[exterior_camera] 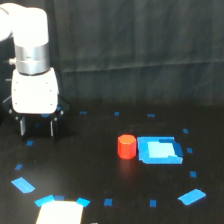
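Note:
At the left, my gripper (38, 128) hangs over the black table, pointing down. Its two dark fingers stand well apart, and only bare table shows between them. A red cylinder (127, 147) is upright near the middle, well to the right of the gripper and clear of it. Just right of the cylinder sits a shallow blue tray (142, 157) with a white patch (160, 149) inside it. Whether that patch is the tray's floor or a separate thing I cannot tell.
A white block-like thing (60, 213) is cut off by the bottom edge at the left. Blue tape strips (191, 197) and small blue squares mark the black surface. A dark curtain (140, 50) closes off the back. The front middle is free.

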